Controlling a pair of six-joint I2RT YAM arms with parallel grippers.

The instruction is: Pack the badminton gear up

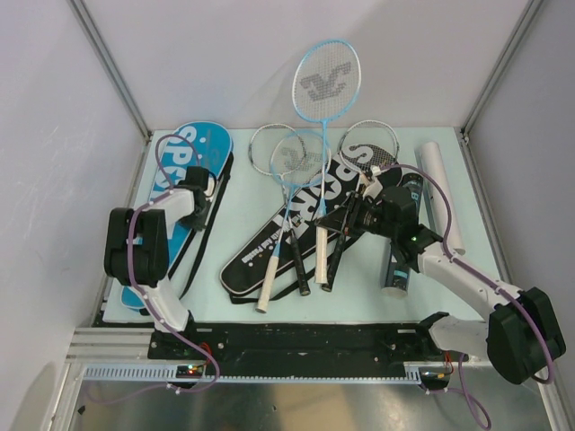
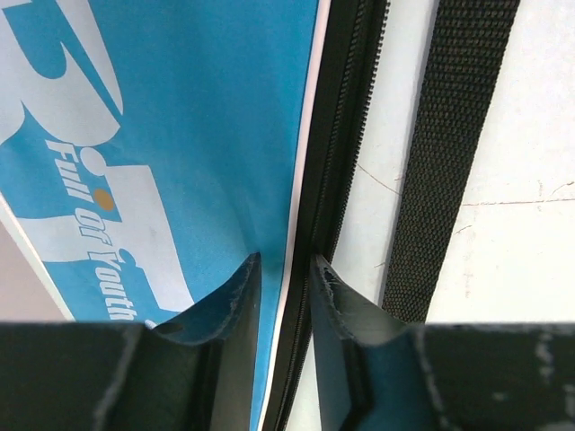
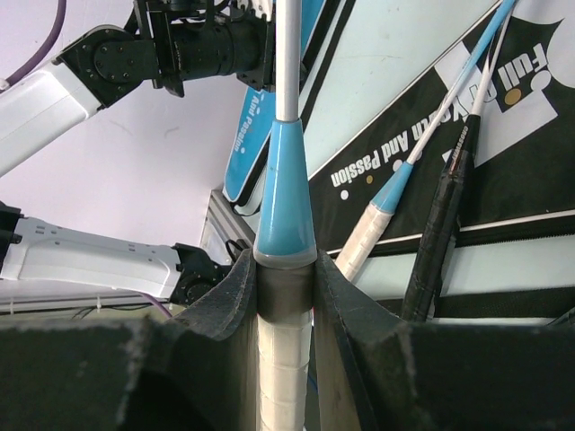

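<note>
My right gripper is shut on a light-blue and white badminton racket (image 1: 325, 83), gripping it where the blue cone (image 3: 287, 184) meets the handle. In the top view this racket stands out above the others. At the left lies the blue racket bag (image 1: 199, 144). Over its black zipped edge is my left gripper, part open, one fingertip on the blue side and one by the zipper (image 2: 328, 171). A second blue racket (image 1: 289, 193) with a white handle and two dark-handled rackets (image 1: 299, 265) rest on a black racket bag (image 1: 254, 268).
A dark shuttlecock tube (image 1: 395, 280) and a white roll (image 1: 440, 193) lie at the right. The blue bag's black strap (image 2: 449, 135) runs alongside it. Clear tabletop (image 1: 235, 211) shows between the two bags.
</note>
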